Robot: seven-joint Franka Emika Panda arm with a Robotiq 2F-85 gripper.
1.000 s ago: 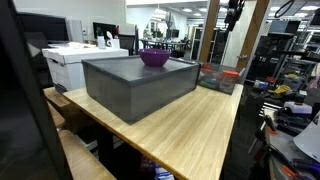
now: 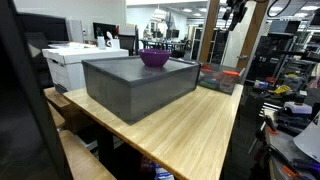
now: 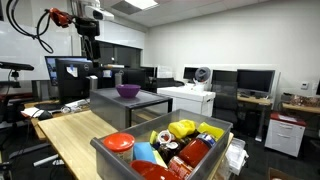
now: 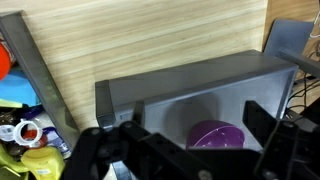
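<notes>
A purple bowl (image 2: 155, 58) rests on top of a long grey box (image 2: 140, 97), which stands on the wooden table. From the other side, the bowl (image 3: 128, 91) sits near the middle of the box's top. My open gripper (image 3: 91, 50) hangs high above the table, clear of everything. The wrist view looks down past the spread fingers of my gripper; the bowl (image 4: 219, 133) shows below, partly covered by the gripper's dark body. Nothing appears between the fingers.
A grey bin (image 3: 213, 158) at the table's end holds several coloured items, including a red-lidded container (image 3: 120, 142) and a yellow item (image 3: 182, 128). Bare wooden tabletop (image 2: 180, 135) lies open beside the grey box.
The gripper at the top of exterior view 1 has shifted slightly. The bowl, the grey box and the bin stay where they were.
</notes>
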